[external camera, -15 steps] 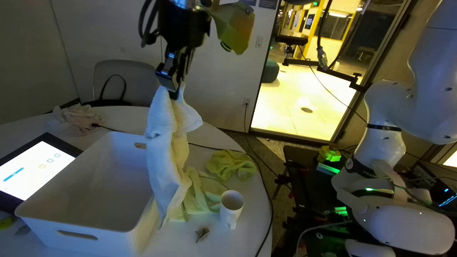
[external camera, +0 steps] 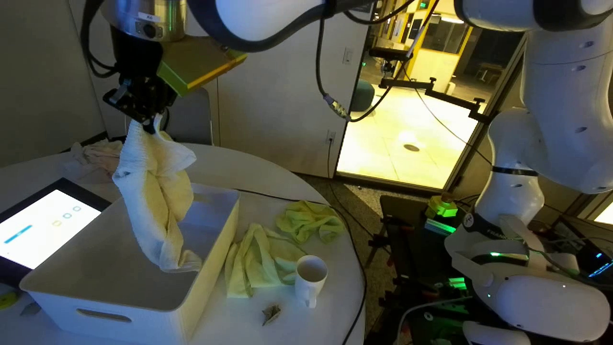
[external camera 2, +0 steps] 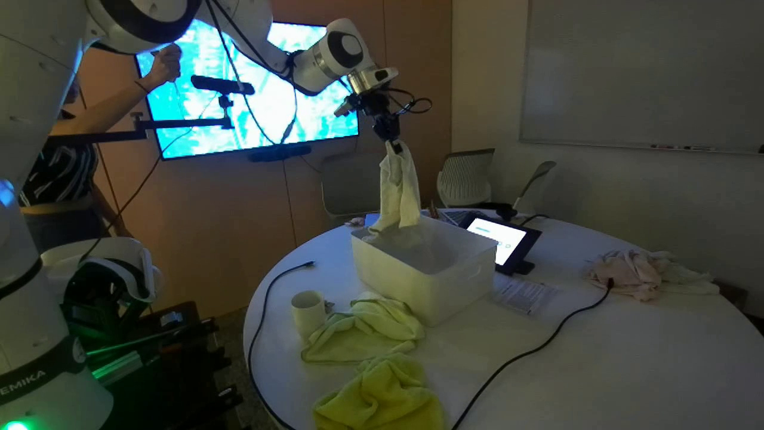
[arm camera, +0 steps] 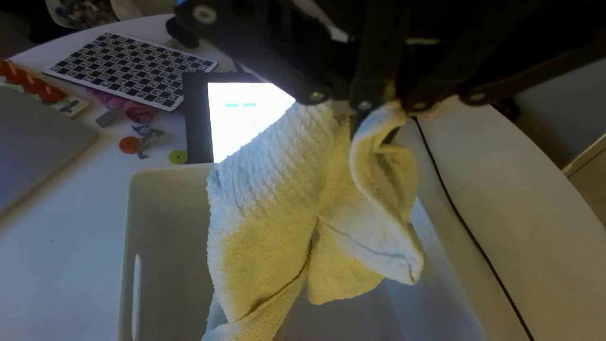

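Observation:
A white towel [external camera: 156, 195] with a yellowish tint hangs from my gripper [external camera: 150, 123], which is shut on its upper end. In exterior view 1 the cloth hangs over the inside of the white bin [external camera: 201, 287], which shows nothing else in it. From the other side, the towel [external camera 2: 399, 187] drapes down at the far-left part of the bin [external camera 2: 437, 290]. The wrist view shows the towel's folds [arm camera: 272, 227] below the dark fingers, covering much of the bin's inside. How far its lower end is from the bin floor I cannot tell.
Beside the bin lie a pale green cloth [external camera: 258, 258] and a yellow-green cloth [external camera: 310, 220], with a white mug [external camera: 311, 279] close by. A lit tablet [external camera: 46, 224] stands at the bin's other side. Pinkish cloths [external camera 2: 630, 272] and a black cable [external camera 2: 530, 351] lie on open table.
Arm and towel have moved left in exterior view 1, from over the bin's right edge and the pale green cloth to above the bin's inside. The grip on the towel is unchanged.

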